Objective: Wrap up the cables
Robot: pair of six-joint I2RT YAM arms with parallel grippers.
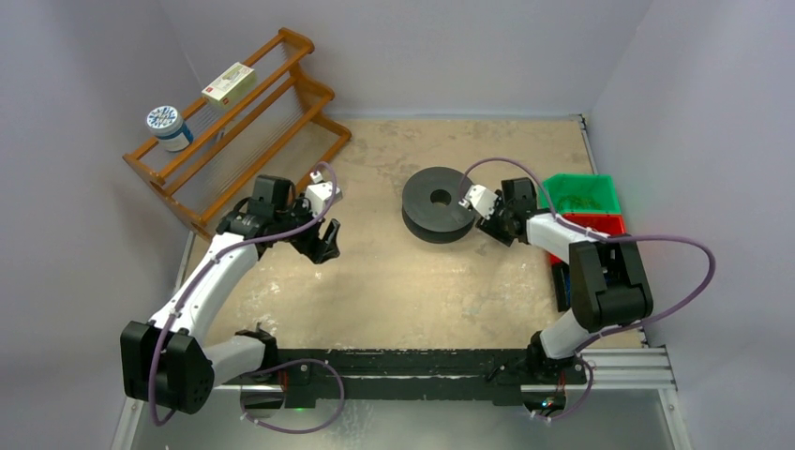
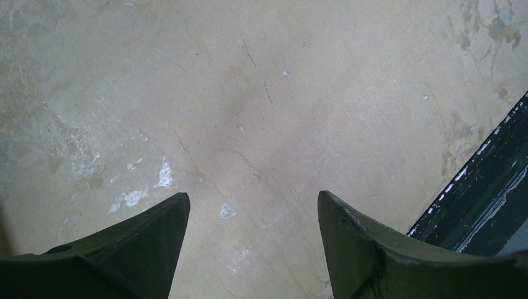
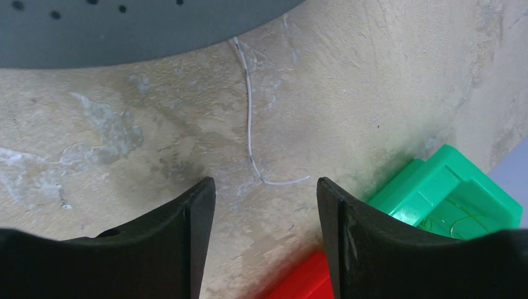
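Observation:
A thick dark grey spool (image 1: 440,225) with a round centre hole lies flat on the table, and its lower edge (image 3: 143,37) crosses the top of the right wrist view. From under it a thin white cable (image 3: 249,118) runs across the tabletop, its free end bending towards my right fingers. Just beside the spool, my right gripper (image 1: 499,232) is low over the table. In its wrist view the right gripper is part open, with the cable's end between and beyond its fingertips and not clasped. My left gripper stands open over bare table, away from the spool.
Along the right edge sit a green bin (image 1: 581,193), a red bin (image 1: 614,223) and a black bin (image 1: 561,284), partly behind my right arm. A wooden rack (image 1: 253,103) bearing a tub (image 1: 171,129) and a box (image 1: 229,84) stands back left. The table's middle front is clear.

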